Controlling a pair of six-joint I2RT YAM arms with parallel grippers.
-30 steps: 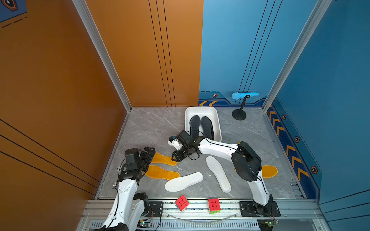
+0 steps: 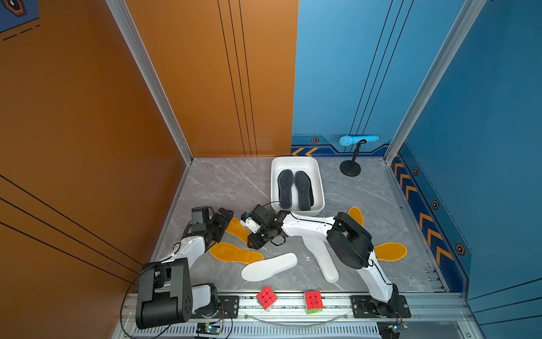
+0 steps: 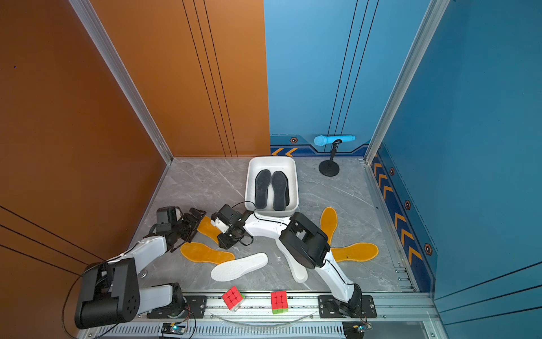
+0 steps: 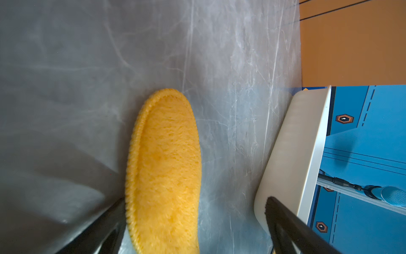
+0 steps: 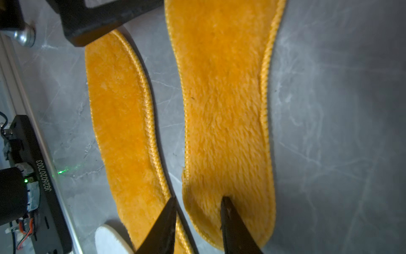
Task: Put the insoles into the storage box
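An orange insole (image 2: 237, 231) lies on the grey table between my two grippers. My left gripper is open wide, its fingers (image 4: 294, 230) on either side of that insole. My right gripper is open over the insole's other end (image 5: 228, 169), one finger overlapping it in the right wrist view; contact cannot be told. A second orange insole (image 2: 236, 253) and two white insoles (image 2: 269, 267) lie nearer the front. Two more orange insoles (image 2: 390, 252) are at the right. Dark insoles (image 2: 303, 189) lie in the white storage box (image 2: 320, 195).
A blue microphone on a stand (image 2: 350, 167) is at the back right. Two red cubes (image 2: 313, 301) sit on the front rail. My right arm (image 2: 307, 224) spans the table just in front of the box. The back left table is bare.
My left gripper has moved down, toward the back and slightly right, its arm bending. The right gripper has moved left and toward the front. The upper orange insole between them has turned to a steeper slant.
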